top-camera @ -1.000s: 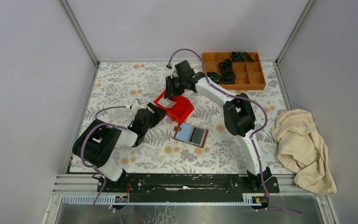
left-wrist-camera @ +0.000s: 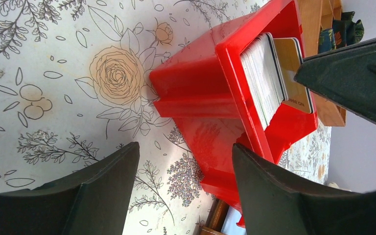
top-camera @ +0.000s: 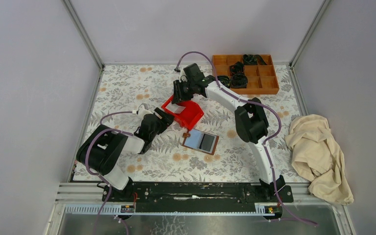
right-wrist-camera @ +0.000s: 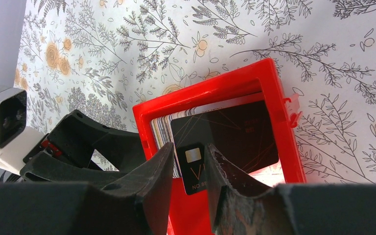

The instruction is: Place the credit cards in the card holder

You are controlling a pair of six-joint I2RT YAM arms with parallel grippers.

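Observation:
A red card box sits mid-table, holding a row of cards; a black card lies at their front in the right wrist view. My right gripper is over the box, its fingertips apart at that card's left end; whether they touch it I cannot tell. My left gripper stands open beside the box's left side, with nothing visible between its fingers. A brown-edged card holder with blue and dark panels lies in front of the box.
An orange compartment tray with dark coiled items stands at the back right. A beige cloth lies at the right edge. The table's left back area is clear.

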